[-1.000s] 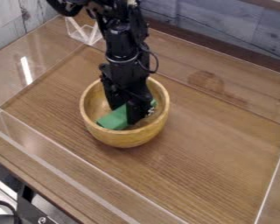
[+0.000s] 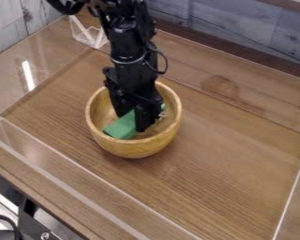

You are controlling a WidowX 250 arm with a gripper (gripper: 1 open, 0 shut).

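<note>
A wooden bowl (image 2: 157, 143) sits on the wooden table, holding a green object (image 2: 121, 125). My black gripper (image 2: 132, 114) reaches down into the bowl at the green object, which is partly hidden under it; its fingertips are hard to make out, though it appears closed on that object. A small light item shows at the bowl's right inside.
The table (image 2: 234, 159) is clear to the right and left. A clear plastic container (image 2: 87, 30) stands at the back left near the wall. Black cables lie at the lower left corner.
My gripper and arm have shifted very slightly within the bowl; the bowl and green object look almost unchanged.
</note>
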